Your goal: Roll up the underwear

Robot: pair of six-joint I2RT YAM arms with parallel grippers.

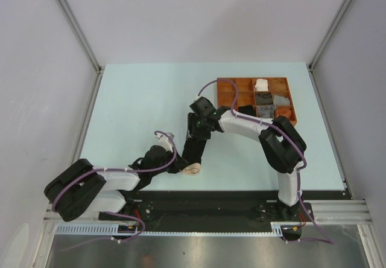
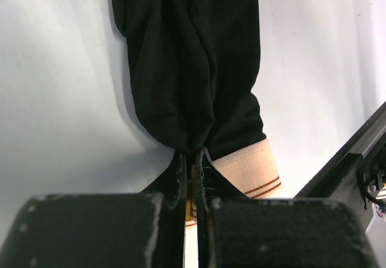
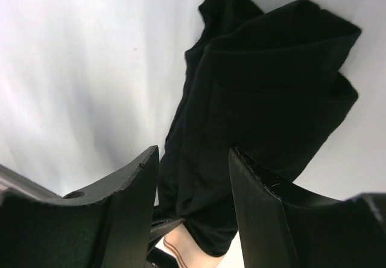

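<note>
Black underwear (image 1: pixel 194 149), folded into a narrow strip, lies lengthwise on the table, its beige waistband (image 1: pixel 192 169) towards the front edge. My left gripper (image 1: pixel 181 164) is at the strip's waistband end. In the left wrist view its fingertips are closed together, and gathered black cloth (image 2: pixel 187 81) bunches into them just above the waistband (image 2: pixel 250 168). My right gripper stands open over the strip, fingers apart with nothing gripped. Beyond them, the far end of the cloth (image 3: pixel 271 69) lies loosely folded; in the top view the right arm partly covers it.
At the back right sits an orange-brown divided box (image 1: pixel 241 84) with several folded cloths in its compartments. White table (image 1: pixel 132 111) is bare on the left and at the right front. Both arms come close together around the underwear.
</note>
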